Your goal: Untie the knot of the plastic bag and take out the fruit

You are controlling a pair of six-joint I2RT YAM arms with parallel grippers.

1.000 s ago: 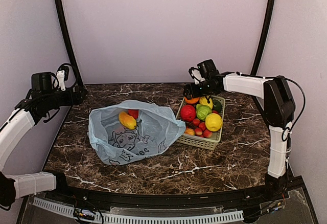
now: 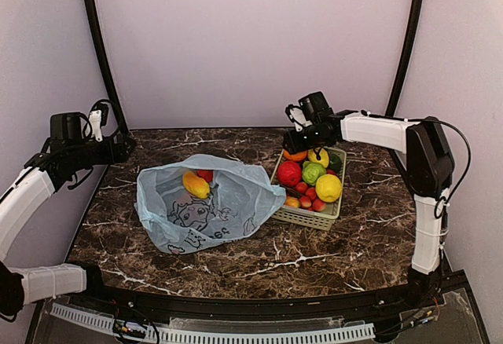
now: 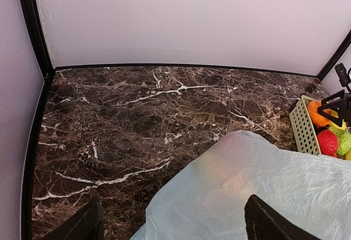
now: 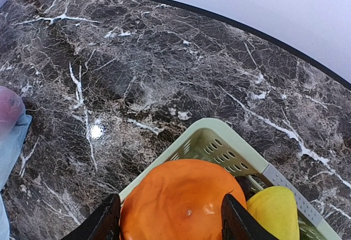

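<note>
The pale blue plastic bag point(image 2: 236, 210) lies wide open on the table, with a yellow-orange mango-like fruit point(image 2: 196, 185) and a red fruit point(image 2: 206, 174) inside it. To its right stands a light green basket point(image 2: 305, 217) of fruit. Over the basket's back left corner, my right gripper is part open, its fingers point(image 4: 107, 221) on either side of a large orange fruit point(image 4: 178, 188) in the basket; firm contact cannot be made out. Off the bag's left side, my left gripper hangs open and empty.
The basket also holds a red fruit point(image 2: 289, 173), a green one point(image 2: 313, 173), a yellow one point(image 2: 328, 188) and several small red ones. Bare dark marble tabletop point(image 2: 314, 261) runs along the front, and behind the bag it is clear as well.
The bag and my left arm look nearly unchanged.
</note>
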